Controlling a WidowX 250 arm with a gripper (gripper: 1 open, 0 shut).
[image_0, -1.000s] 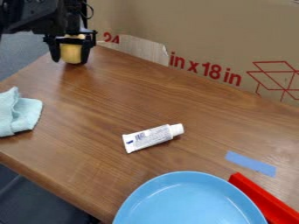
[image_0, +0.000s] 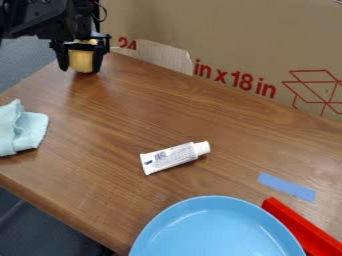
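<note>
The black gripper (image_0: 80, 45) is at the top left corner, open, with its fingers around a yellow cylindrical object (image_0: 80, 61) standing near the table's back left edge. Whether the fingers touch it is hard to tell at this size. The upper part of the yellow object is partly hidden by the gripper.
A light teal cloth (image_0: 16, 130) lies at the left edge. A white tube (image_0: 174, 156) lies mid-table. A blue plate (image_0: 214, 233), a red object (image_0: 302, 228) and a blue strip (image_0: 286, 186) are at the lower right. A cardboard wall (image_0: 254, 50) runs behind the wooden table (image_0: 134, 120).
</note>
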